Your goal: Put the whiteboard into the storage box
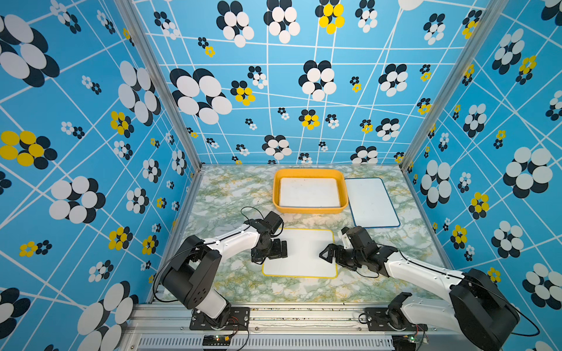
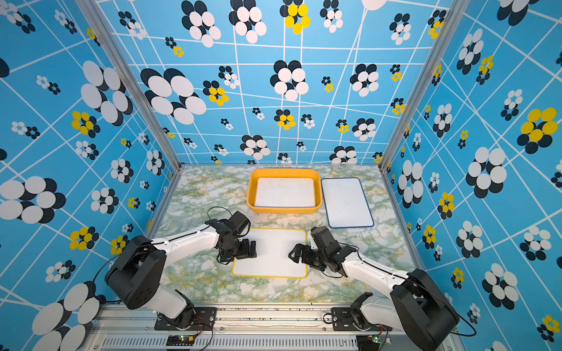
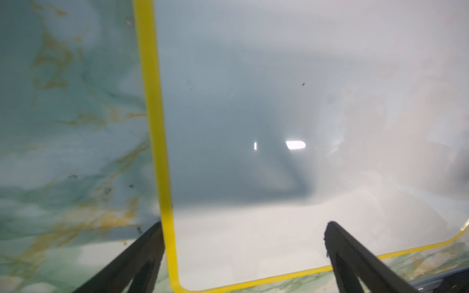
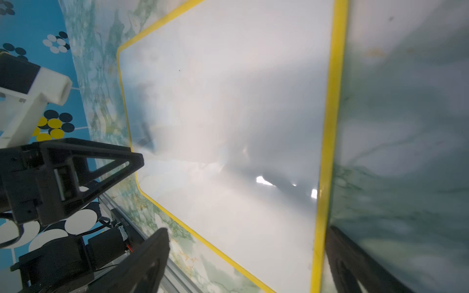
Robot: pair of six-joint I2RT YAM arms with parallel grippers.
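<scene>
A yellow-edged whiteboard [image 1: 300, 251] lies flat on the table between my arms. My left gripper is open low over its left end, with one finger at the yellow edge. My right gripper is open at the opposite end, a finger beside that short edge, nothing held. The orange storage box [image 1: 343, 193] stands behind, with a white board [image 1: 309, 192] lying inside it.
A blue-edged whiteboard [image 2: 347, 202] lies just right of the box. Bare marble table [image 1: 222, 187] shows left of the box and along the front. Patterned walls enclose the back and sides.
</scene>
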